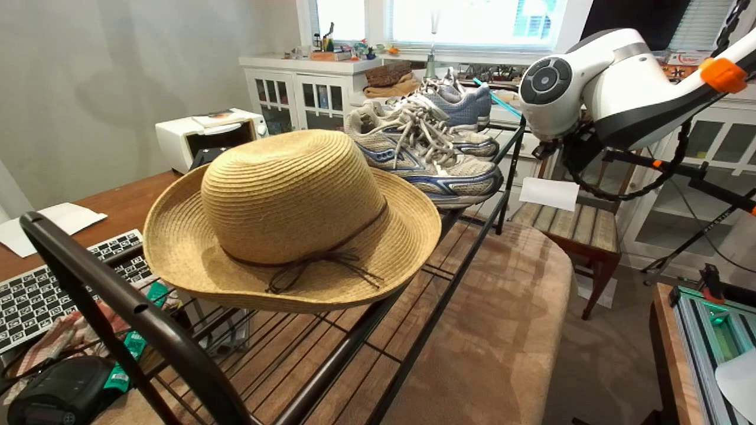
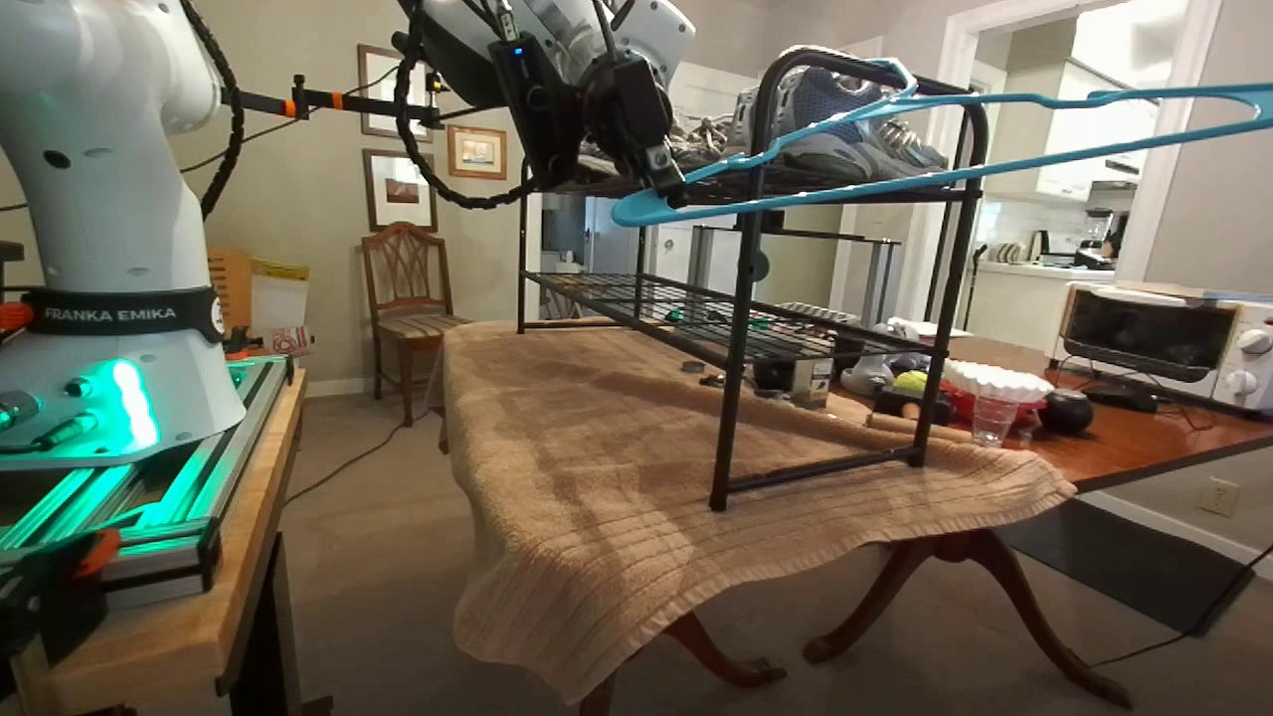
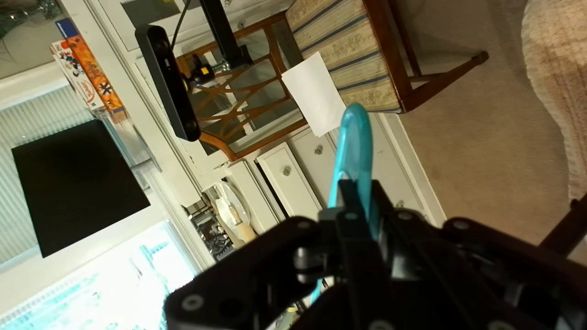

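Note:
A light-blue plastic hanger [image 2: 1038, 155] extends sideways past the near end of the dark metal rack [image 2: 746, 322] in the second exterior view. My gripper [image 2: 670, 191] is shut on the hanger's end. The wrist view has the hanger's rounded tip [image 3: 355, 132] sticking out from between the dark fingers of my gripper. In the first exterior view only a thin piece of the hanger [image 1: 501, 101] shows behind the shoes, and the fingertips are hidden. Where the hanger's hook rests, if anywhere, I cannot tell.
Grey-blue sneakers [image 1: 425, 145] and a straw hat [image 1: 297, 205] occupy the rack's top shelf. Beneath the rack lies a tan towel [image 2: 561, 477] over the table. A toaster oven [image 2: 1152, 346] stands at the right, and a striped chair [image 1: 574, 219] is behind.

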